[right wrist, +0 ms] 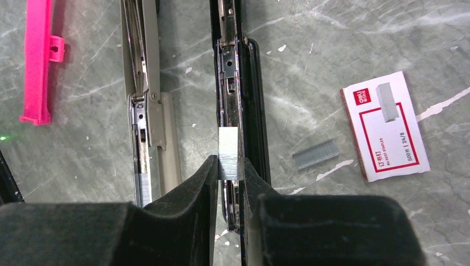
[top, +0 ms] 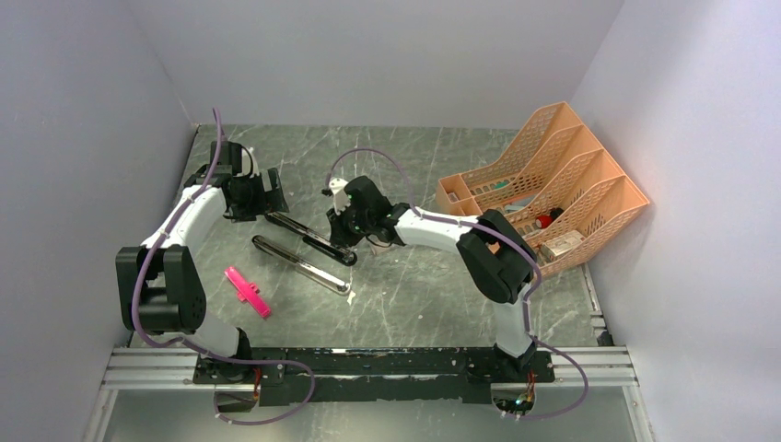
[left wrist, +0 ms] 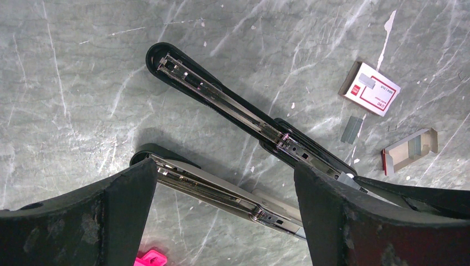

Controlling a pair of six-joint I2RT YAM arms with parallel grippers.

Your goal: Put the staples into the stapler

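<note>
The black stapler (right wrist: pixel 258 111) lies opened flat, its magazine channel exposed. Over that channel my right gripper is shut on a grey strip of staples (right wrist: pixel 228 145), which lines up with the channel; whether it rests fully on the channel floor I cannot tell. A beige stapler (right wrist: pixel 152 72), also opened, lies alongside with staples (right wrist: pixel 145 188) in its channel. Another loose staple strip (right wrist: pixel 316 154) is on the table beside the white staple box (right wrist: pixel 389 133). In the left wrist view my left gripper is open and empty, above both staplers.
A pink plastic piece (top: pixel 247 292) lies at the front left. An opened small carton (left wrist: pixel 407 152) is near the staple box. The orange organizer (top: pixel 635 191) stands at the right with items in its slots. Bare table shows at the front centre.
</note>
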